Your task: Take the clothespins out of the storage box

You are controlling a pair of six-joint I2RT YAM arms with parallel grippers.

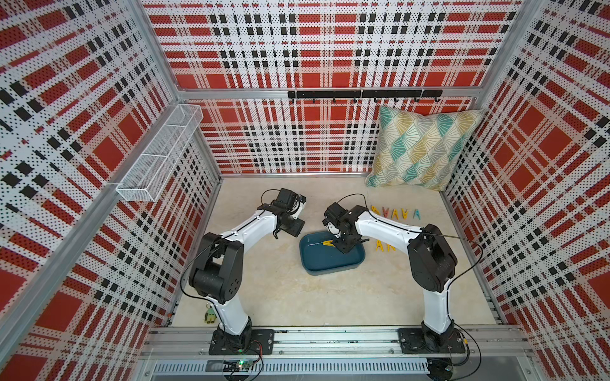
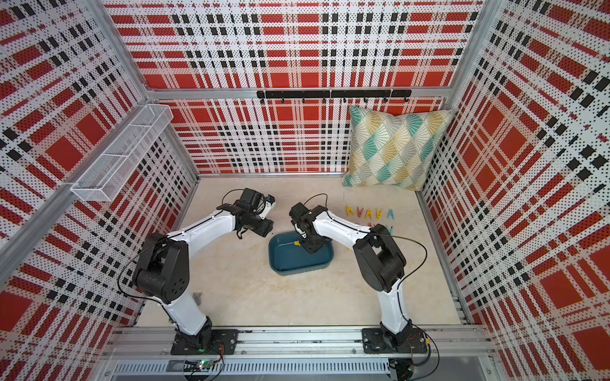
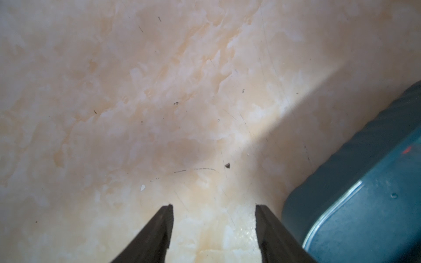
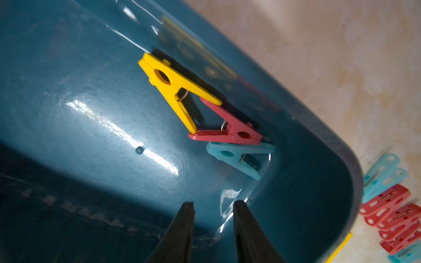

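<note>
Inside the dark blue storage box (image 1: 331, 265) lie a yellow clothespin (image 4: 175, 85), a red clothespin (image 4: 234, 131) and a light blue clothespin (image 4: 239, 157), touching one another along one wall. My right gripper hangs over the box with its fingers apart and nothing between them; in the right wrist view the light blue clothespin lies just ahead of the fingertips. To the left of the box is my left gripper, also open and empty above the bare table. The right arm partly hides the clothespins in both top views.
Several clothespins stand in rows right of the box, among them yellow ones (image 1: 379, 245) and a light blue one (image 2: 390, 214). A patterned pillow (image 1: 424, 149) leans at the back right. Table space in front of the box is free.
</note>
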